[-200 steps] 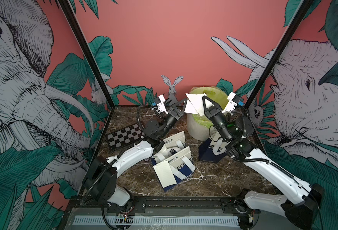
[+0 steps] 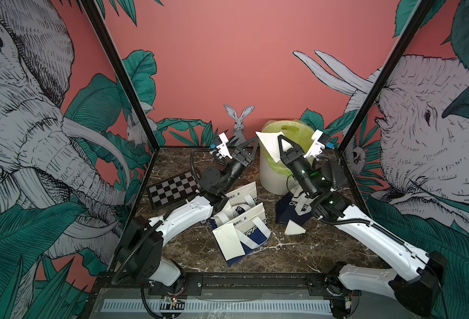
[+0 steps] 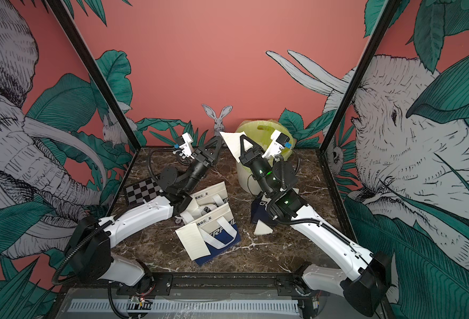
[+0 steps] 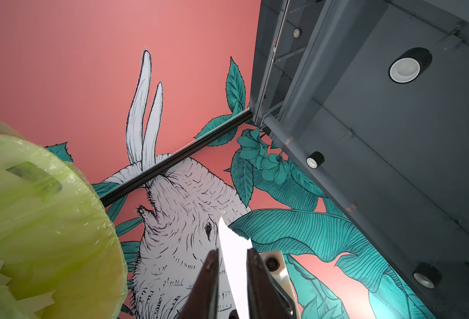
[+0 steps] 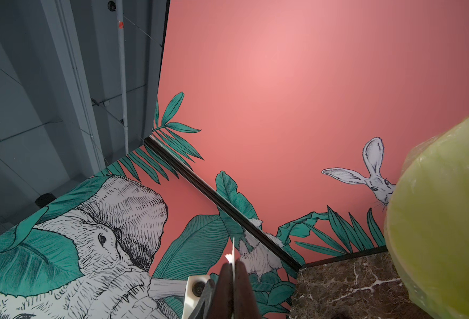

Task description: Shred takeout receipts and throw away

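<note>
A white receipt piece (image 2: 270, 143) with a pointed end hangs before the bin's mouth; my right gripper (image 2: 280, 139) is shut on it. In the right wrist view only a thin edge of paper (image 5: 233, 250) shows at that gripper's tips. My left gripper (image 2: 255, 141) stands partly open just left of the piece. Between its fingers the left wrist view shows a strip of white paper (image 4: 234, 265), with the fingers apart. A smaller torn piece (image 2: 294, 228) lies on the table before the blue bag. The bin (image 2: 275, 178) has a yellow-green liner with paper scraps (image 4: 36, 302) inside.
Two cream and blue bags (image 2: 253, 234) stand front centre, a blank receipt (image 2: 228, 242) resting against the nearer one. Another blue bag (image 2: 292, 209) sits under the right arm. A checkered board (image 2: 173, 189) lies left. The front table strip is clear.
A torn piece that hung below the held receipt is gone from there, and a piece now lies on the table by the blue bag. My right gripper has shifted slightly left.
</note>
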